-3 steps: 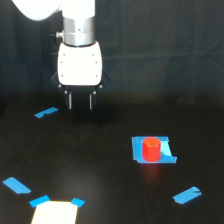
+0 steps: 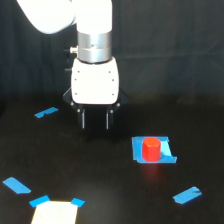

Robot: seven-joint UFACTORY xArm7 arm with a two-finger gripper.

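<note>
A red object (image 2: pixel 151 150), small and block-like or cylindrical, rests on a blue-marked patch (image 2: pixel 138 149) right of centre. My gripper (image 2: pixel 95 120) hangs from the white arm, up and to the left of the red object and well apart from it. Its two dark fingers stand apart, and I see nothing between them against the dark background.
A pale, cream-coloured item (image 2: pixel 54 213) lies at the bottom left edge with blue tape at its corners. Blue tape strips mark the dark table at left (image 2: pixel 16 186) and lower right (image 2: pixel 187 195). The middle looks bare.
My gripper has moved to the right and lower in the picture, closer to the red object. The red object and the pale item have stayed in place.
</note>
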